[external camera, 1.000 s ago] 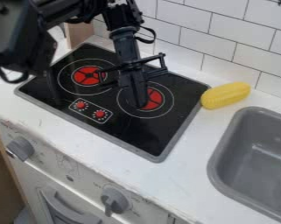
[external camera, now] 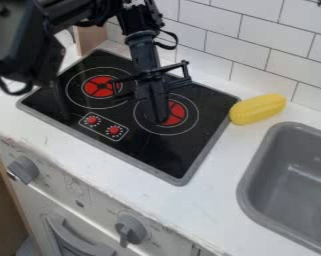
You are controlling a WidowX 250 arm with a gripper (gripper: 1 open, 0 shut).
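My black gripper (external camera: pixel 152 96) hangs over the middle of a black cooktop (external camera: pixel 109 134) with red-centred burners and a small panel of red knobs. It is dark against the dark glass, so I cannot make out whether its fingers are apart or together. A yellow corn cob (external camera: pixel 258 108) lies on the white counter just right of the cooktop.
A grey sink (external camera: pixel 260 191) takes up the right side. The white counter (external camera: pixel 216 210) is otherwise clear between sink and cooktop. A tiled wall (external camera: pixel 256 40) runs along the back, and the oven front with knobs (external camera: pixel 129 228) is below the counter edge.
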